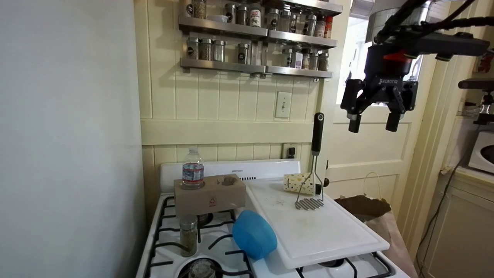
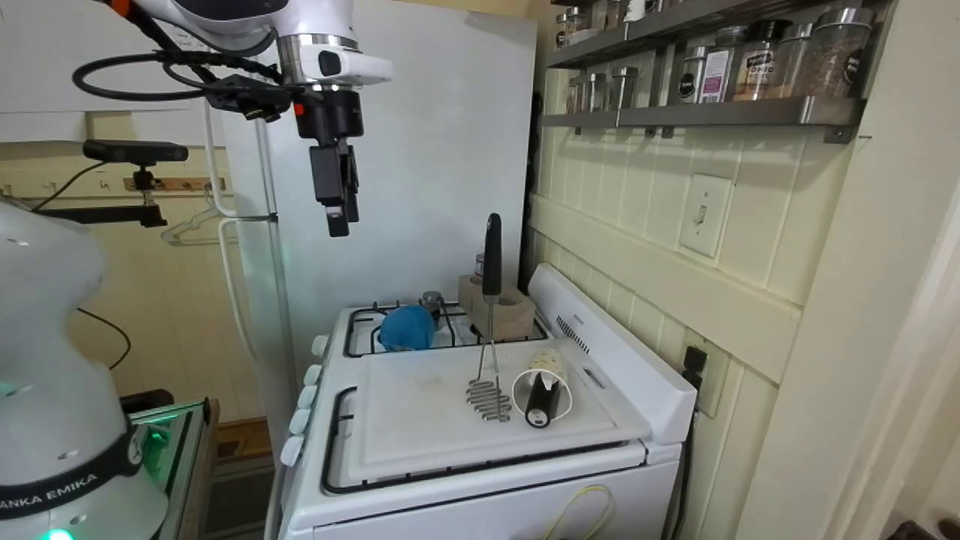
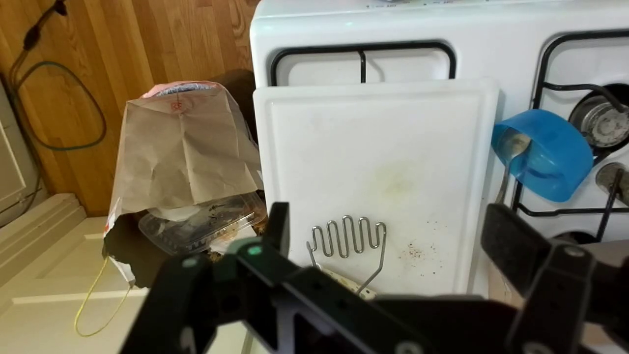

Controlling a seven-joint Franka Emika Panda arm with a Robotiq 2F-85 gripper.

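My gripper hangs high above the stove, open, with nothing between its fingers. In exterior view 2 the gripper is well above the cutting board and seen side-on. A potato masher with a black handle stands upright on the white cutting board. Just behind it, a speckled cup lies on its side with a black-handled item inside. Left of the board, a blue bowl sits tilted on the grates; a spoon rests in it, seen in the wrist view.
A cardboard box carries a water bottle at the back left. A spice jar stands on the left burners. Beside the stove is an open paper bag. Spice shelves line the wall. Much of the board is clear.
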